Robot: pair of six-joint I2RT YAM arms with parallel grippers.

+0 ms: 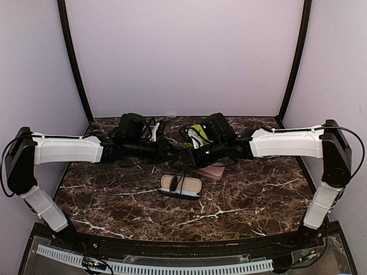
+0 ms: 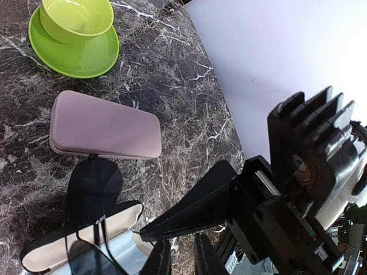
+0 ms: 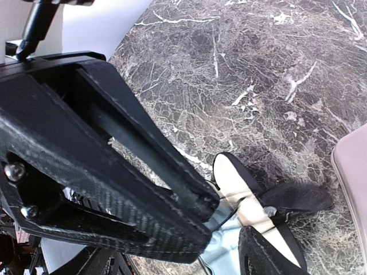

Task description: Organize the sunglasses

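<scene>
Dark sunglasses [image 2: 94, 192] hang lens-down over the case, blurred, one lens overlapping the lid in the left wrist view. In the right wrist view a thin temple of the sunglasses [image 3: 295, 196] leads to the tip of my left gripper, which looks shut on it; the grip itself is partly hidden. My right gripper is parted, with no sunglasses visible between its fingers. Below both grippers lies an open eyeglass case [image 1: 195, 184], beige inside, with a light-blue cloth [image 1: 183, 193] in it.
Behind the open case is a closed pink case [image 2: 106, 126]. Farther back stand a yellow-green bowl [image 2: 77, 17] and green plate [image 2: 74, 60]. Both grippers crowd together over the middle; the marble table's front is clear.
</scene>
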